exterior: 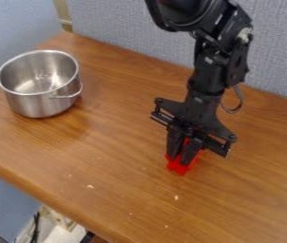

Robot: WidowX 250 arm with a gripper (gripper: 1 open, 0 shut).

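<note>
My black gripper (187, 144) reaches down to the right of the middle of the wooden table (108, 180), shut on a red object (181, 164) low between its fingers. The red object is mostly hidden behind the gripper, so its shape is hard to tell.
A steel pot (40, 84) with side handles stands at the back left of the table. The table around the gripper is clear. A grey padded wall runs along the back, and the table's left edge drops away at the lower left.
</note>
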